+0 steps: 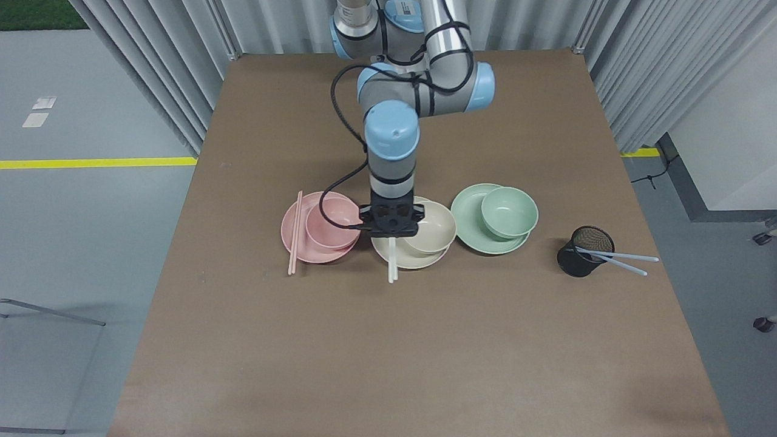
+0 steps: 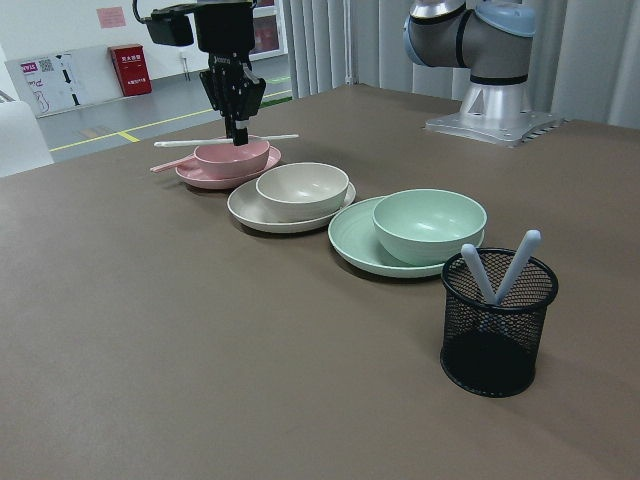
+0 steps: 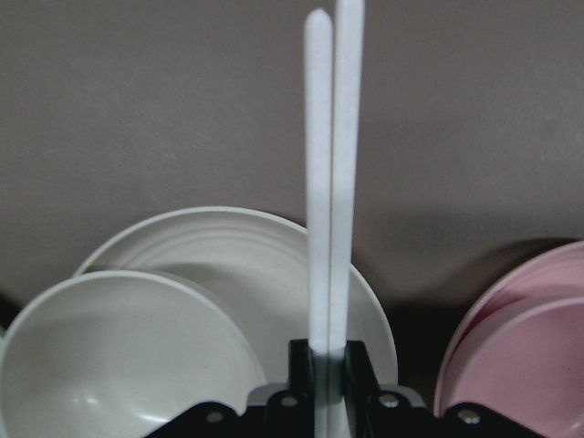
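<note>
My gripper is shut on a pair of white chopsticks [image 3: 319, 182], held above the cream plate [image 3: 242, 239] beside the cream bowl [image 3: 109, 356]. In the front view the chopsticks [image 1: 393, 262] point toward the near side, below the dark gripper body; in the left view my gripper [image 2: 238, 125] hangs over the pink and cream dishes. At left a pink bowl [image 1: 332, 217] sits on a pink plate with pink chopsticks [image 1: 294, 244] along it. At right a green bowl [image 1: 510, 211] sits on a green plate [image 1: 473, 233].
A black mesh cup [image 1: 579, 262] holding light blue chopsticks stands right of the green dishes. The front half of the brown table [image 1: 415, 349] is clear, as is much of the area behind the dishes.
</note>
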